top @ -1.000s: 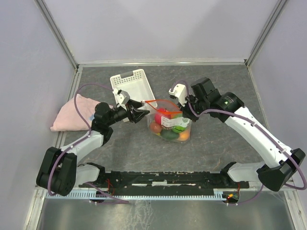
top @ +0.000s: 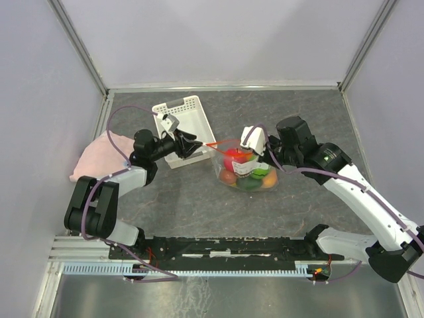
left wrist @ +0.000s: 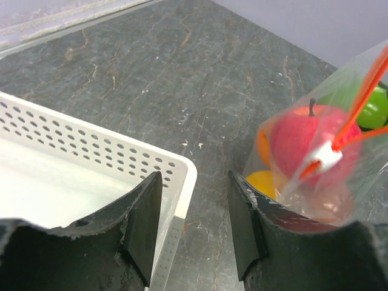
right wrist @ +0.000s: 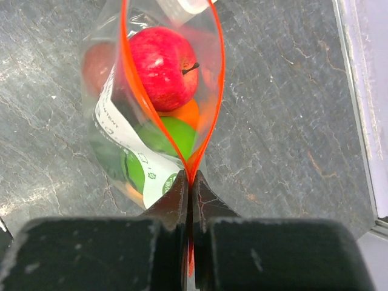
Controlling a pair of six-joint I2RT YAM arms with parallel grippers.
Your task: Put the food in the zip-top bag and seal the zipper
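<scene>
The clear zip top bag [top: 228, 175] stands on the dark table with its orange-edged mouth spread partway. Inside show a red apple [right wrist: 165, 66], a green piece [right wrist: 167, 134] and other rounded foods. My right gripper is shut on the bag's orange zip edge [right wrist: 193, 162] at one end of the mouth. My left gripper stands open beside the white basket, nothing between its fingers. In the left wrist view, the white slider [left wrist: 328, 156] at the bag's other end lies to the right of the left gripper, clear of its fingers.
A white perforated basket [top: 207, 126], empty as far as shows, stands at the back, close under the left gripper. Pink cloth [top: 99, 159] lies at the left edge. Bare table spreads in front of the bag and at the back right.
The bag has shifted right along with my right gripper. My left gripper, close by the bag's left end before, now stands apart from it, with a gap between.
</scene>
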